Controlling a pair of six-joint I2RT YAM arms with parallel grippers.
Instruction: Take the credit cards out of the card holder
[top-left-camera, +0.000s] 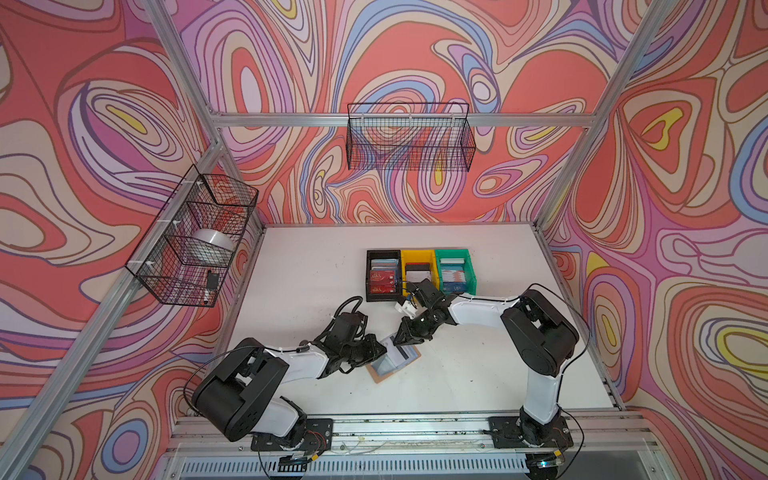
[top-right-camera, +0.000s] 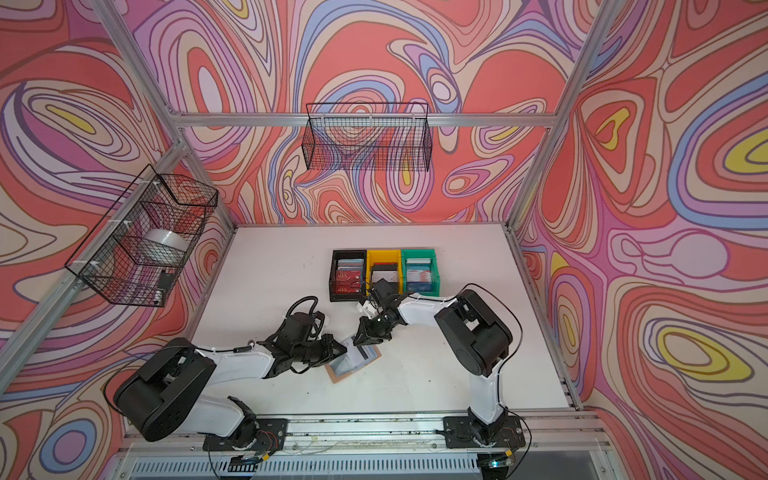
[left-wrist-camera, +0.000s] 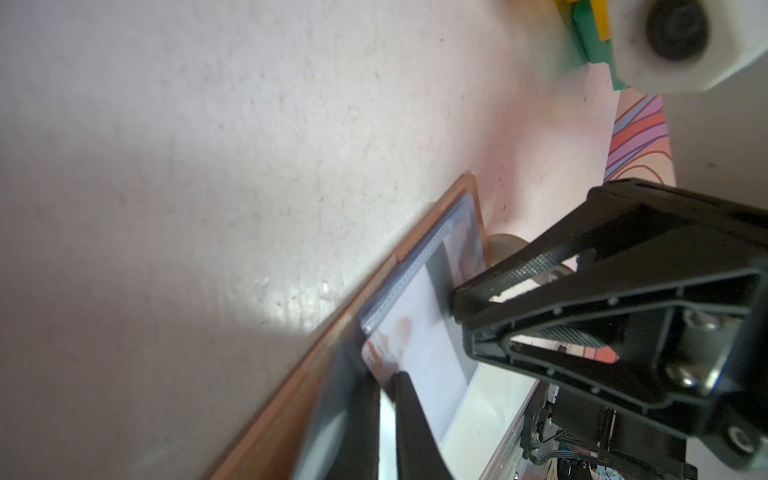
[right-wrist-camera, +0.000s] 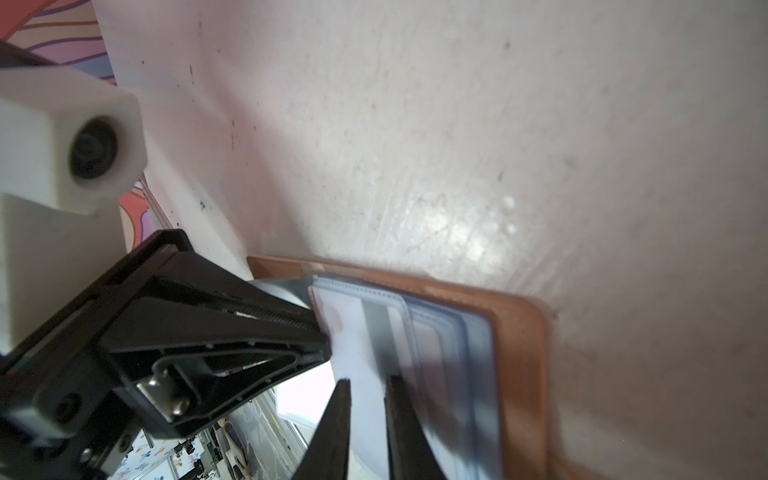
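An open tan card holder with clear sleeves lies on the front middle of the table. A white card with a dark stripe sits at its sleeves. My left gripper is over the holder's left part; in its wrist view the dark fingertips touch the card's near corner and look shut. My right gripper is over the right part, its fingertips down on the sleeves; the right wrist view shows them blurred and slightly apart, with nothing clearly between them.
Black, yellow and green bins holding cards stand behind the grippers. Wire baskets hang on the frame at back and left. The table's left part and front right are clear.
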